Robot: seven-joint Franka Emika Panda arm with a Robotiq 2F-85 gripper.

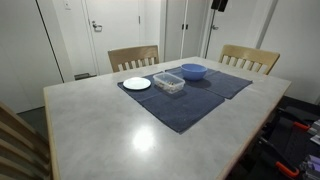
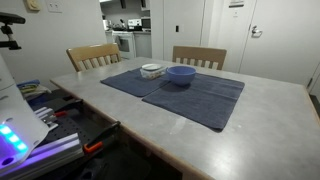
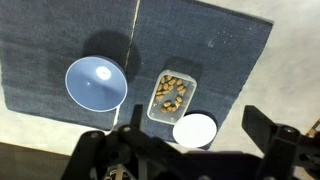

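Note:
High over the table my gripper is open, its dark fingers spread wide with nothing between them. Only its lower tip shows at the top edge of exterior view 1. Below it in the wrist view sits a clear rectangular container [image 3: 172, 97] holding several small brown pieces. A blue bowl [image 3: 96, 83] lies to the left of the container there, and a white plate [image 3: 195, 130] to its lower right. Exterior view 1 has the plate [image 1: 137, 83], container [image 1: 168, 82] and bowl [image 1: 194, 72] in a row from left to right.
Dark blue mats [image 1: 185, 108] lie under the dishes on a pale table [image 1: 90, 125]. The table's left part in exterior view 1 is bare. Wooden chairs [image 1: 133, 58] stand round the edges. The white arm [image 2: 15, 130] rises at the left of exterior view 2.

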